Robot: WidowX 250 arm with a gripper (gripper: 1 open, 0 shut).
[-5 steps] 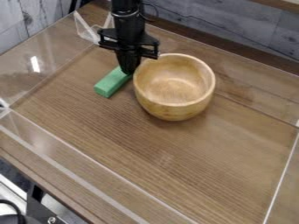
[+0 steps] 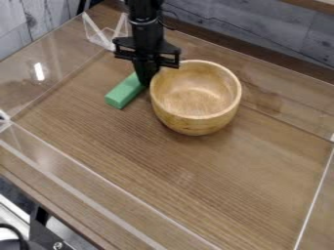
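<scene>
The black gripper (image 2: 146, 61) reaches down from the top centre, just behind the left rim of a wooden bowl (image 2: 196, 98). Its tips sit close to the bowl's rim and the upper end of a green block (image 2: 124, 92), which lies flat on the table left of the bowl. I cannot see clearly what, if anything, is between the fingers, or whether they touch either thing.
The wooden table (image 2: 144, 186) is clear in front and to the right. A transparent object stands at the back left behind the gripper. Cables show at the lower left edge.
The gripper has shifted very slightly; the bowl and the green block look unchanged.
</scene>
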